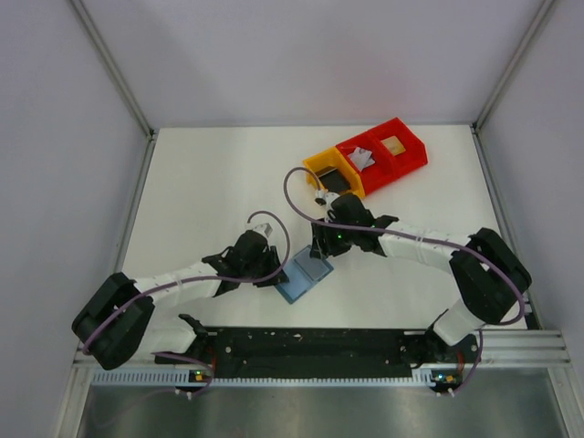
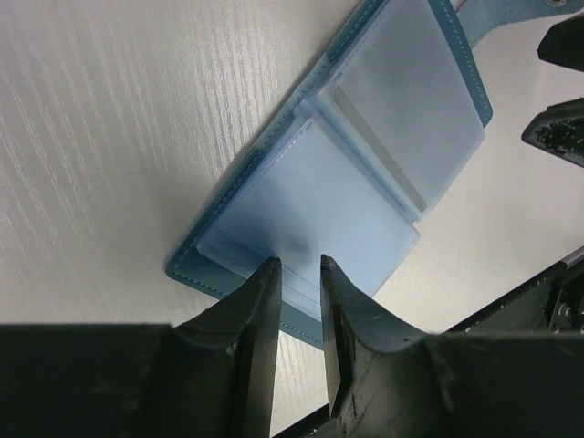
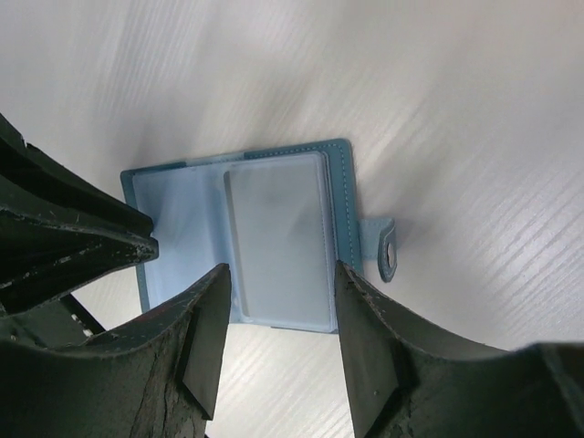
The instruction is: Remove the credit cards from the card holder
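The open blue card holder [image 1: 293,286] lies flat on the table between the arms, its frosted sleeves [image 2: 315,196] facing up. No card can be told apart inside them. My left gripper is shut on the holder's near edge, which shows between its fingers. My right gripper stands open over the other half, its fingertips on either side of a sleeve [image 3: 281,233] and nothing pinched between them. The holder's small strap tab [image 3: 379,245] sticks out beside the right finger.
At the back, a yellow bin [image 1: 317,162] with a dark item stands against a red divided bin [image 1: 415,151] holding a few small things. Bare table [image 1: 210,173] stretches over the back left and the right.
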